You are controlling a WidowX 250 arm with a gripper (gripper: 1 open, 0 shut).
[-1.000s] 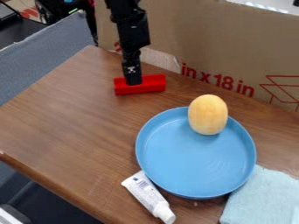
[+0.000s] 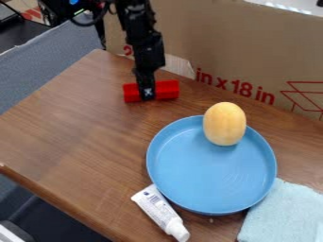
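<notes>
My black gripper [image 2: 146, 87] reaches down from the top of the camera view onto a red block-like object [image 2: 167, 90] lying near the back of the wooden table [image 2: 70, 132]. Its tips are at the object's middle; whether they are closed around it is hard to see. A yellow oval object [image 2: 225, 124] rests on the back part of a blue plate [image 2: 209, 184] at the right. A white tube [image 2: 161, 213] lies near the front edge, left of the plate.
A pale blue cloth [image 2: 284, 217] lies at the right front. A cardboard panel [image 2: 252, 52] stands behind the table. The left middle of the tabletop is clear, with a drop past its left edge.
My gripper and arm have moved slightly right and lower over the red object. The plate, yellow object, tube and cloth are unchanged.
</notes>
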